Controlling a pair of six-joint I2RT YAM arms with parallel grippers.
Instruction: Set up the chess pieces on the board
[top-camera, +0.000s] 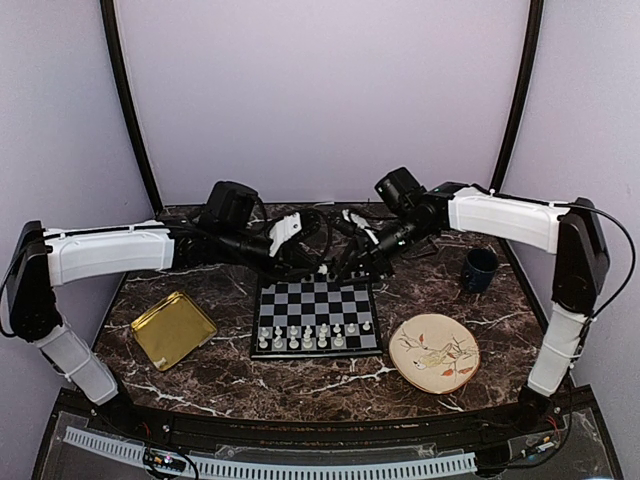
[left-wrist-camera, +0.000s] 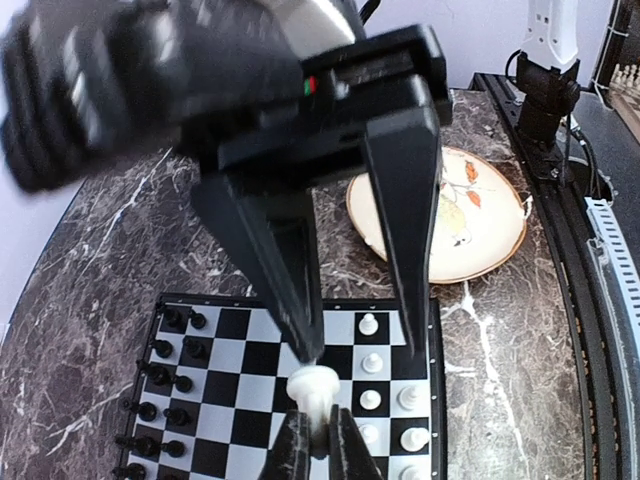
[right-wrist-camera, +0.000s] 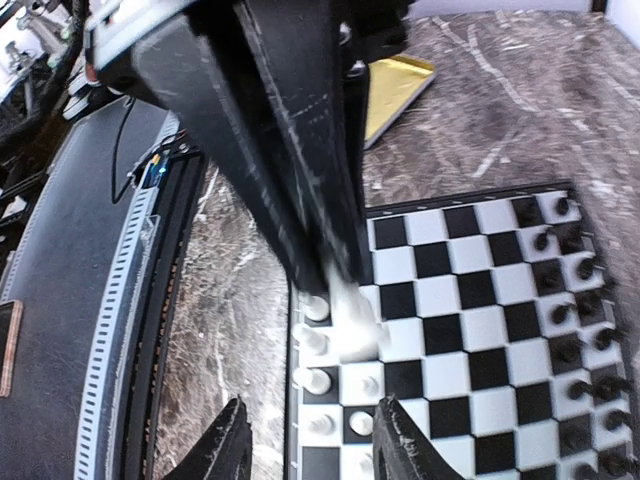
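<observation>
In the left wrist view a white chess piece (left-wrist-camera: 313, 384) stands between the closed fingers of my left gripper, its base upward. The same white piece (right-wrist-camera: 352, 325) appears blurred in the right wrist view, at the left gripper's tips. My right gripper is open and empty, its two fingers well apart. Both grippers are close together over the chessboard (top-camera: 315, 300). Several white pieces (top-camera: 308, 338) fill squares along the board's near side. Black pieces (left-wrist-camera: 157, 374) line the opposite side in the left wrist view.
A gold tray (top-camera: 172, 330) lies left of the board and a round plate with a bird picture (top-camera: 435, 353) to its right. A dark mug (top-camera: 479, 270) stands farther back on the right. The board's middle rows are clear.
</observation>
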